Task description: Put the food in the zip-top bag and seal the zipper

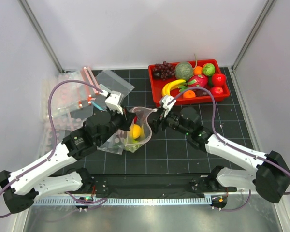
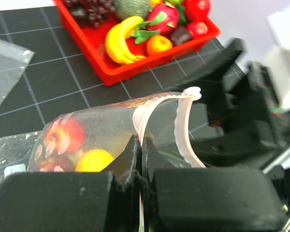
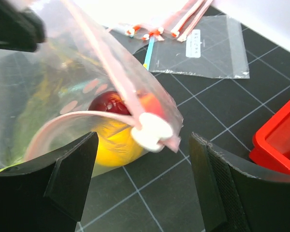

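Observation:
The clear zip top bag (image 1: 141,112) stands part open mid-table, with a yellow food item (image 1: 135,131) and something red (image 2: 67,134) inside. My left gripper is shut on the bag's thin rim, which runs down between its fingertips. On the right wrist side, my right gripper is open. The white zipper end (image 3: 152,132) at the mouth's corner shows between its spread fingers, and neither finger visibly closes on it. The pale zipper strip (image 2: 144,113) bends toward that corner, leaving the mouth gaping.
A red tray (image 1: 157,89) of fruit and vegetables stands at the back right. More clear bags (image 1: 63,92) lie at the back left, one flat bag (image 1: 115,81) beside them. Bare dark tiles (image 1: 183,157) lie in front of the right arm.

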